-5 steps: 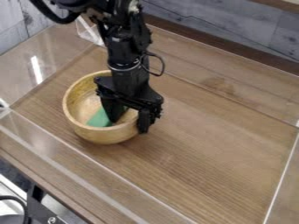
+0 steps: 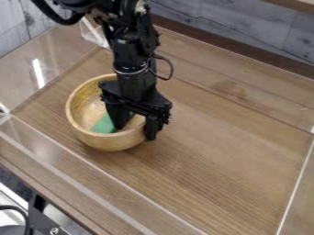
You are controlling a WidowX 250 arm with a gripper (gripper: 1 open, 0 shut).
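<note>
A black robot arm reaches down from the top into a light wooden bowl (image 2: 106,139) standing left of centre on the table. Its gripper (image 2: 132,117) is down inside and over the bowl's right part, its dark body covering much of the interior. A green object (image 2: 102,123) lies in the bowl's left part, partly hidden by the gripper. The fingers are dark and overlap, so whether they touch the green object cannot be told from this view.
The wooden table (image 2: 227,156) is clear to the right of the bowl. A grey panelled wall (image 2: 233,32) runs behind it. Dark cables show at the lower left, beyond the table edge.
The gripper has shifted very slightly within the bowl; otherwise little differs.
</note>
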